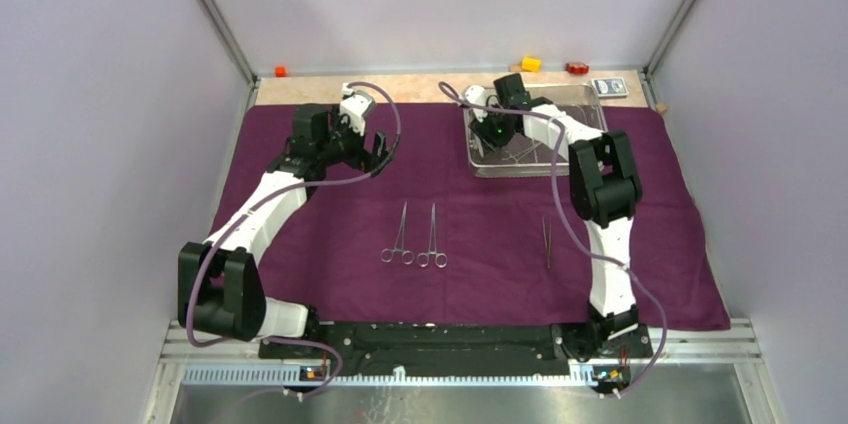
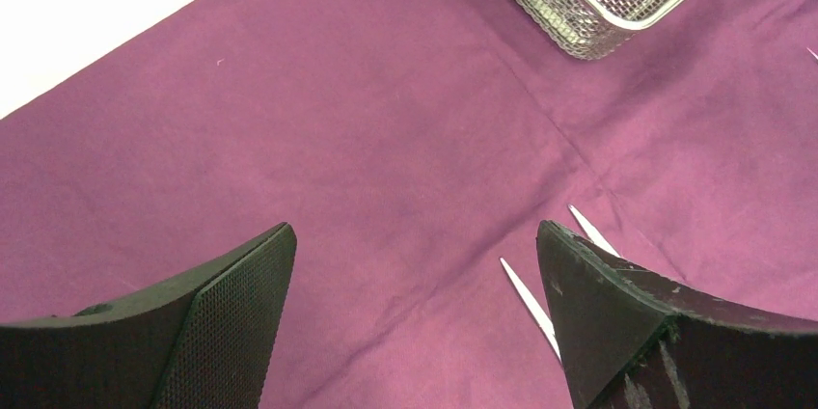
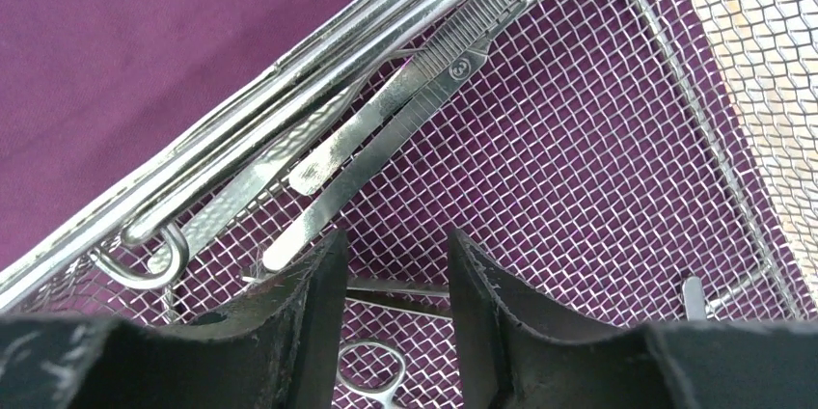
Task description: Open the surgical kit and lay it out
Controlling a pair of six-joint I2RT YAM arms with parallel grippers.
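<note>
The steel mesh tray (image 1: 535, 170) sits at the back right on the purple cloth. My right gripper is down inside it, fingers apart and part open, over metal instruments: flat handles (image 3: 357, 177) along the left side and a finger ring (image 3: 371, 346) below. Two scissor-like clamps (image 1: 398, 249) (image 1: 432, 256) lie side by side on the cloth's middle front, and thin tweezers (image 1: 547, 244) lie to the right. My left gripper hangs open above the cloth at left, holding nothing.
A light strip along the back carries an orange block (image 1: 281, 71), a yellow block (image 1: 531, 64), a red object (image 1: 576, 67) and a boxed item (image 1: 609, 87). The cloth's left part is clear apart from my left arm over it.
</note>
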